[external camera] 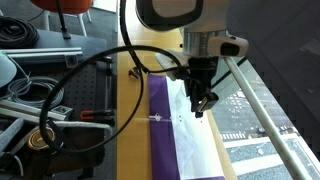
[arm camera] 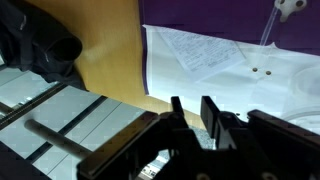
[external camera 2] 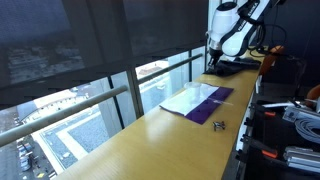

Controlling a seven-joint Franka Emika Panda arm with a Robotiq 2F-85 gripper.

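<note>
My gripper stands open above a white sheet (arm camera: 130, 70) with a purple border (arm camera: 200, 13), and nothing shows between its fingers. In the wrist view, a handwritten paper (arm camera: 200, 52) lies on that sheet, beyond the fingertips. A thin, clear stick (arm camera: 269, 25) lies across the purple border, near a small silvery thing (arm camera: 288, 8). Part of a clear round thing, perhaps a dish (arm camera: 303, 95), shows at the right edge. Exterior view 1 has the gripper (external camera: 202, 104) over the sheet (external camera: 197, 145); its height above the sheet is hard to tell.
A black bag-like thing (arm camera: 45, 45) lies left in the wrist view. Beside the table runs a window with a white rail (external camera: 265, 115). A small dark object (external camera 2: 219, 126) sits near the table's edge. Bare wood (external camera 2: 150, 150) fills the near table.
</note>
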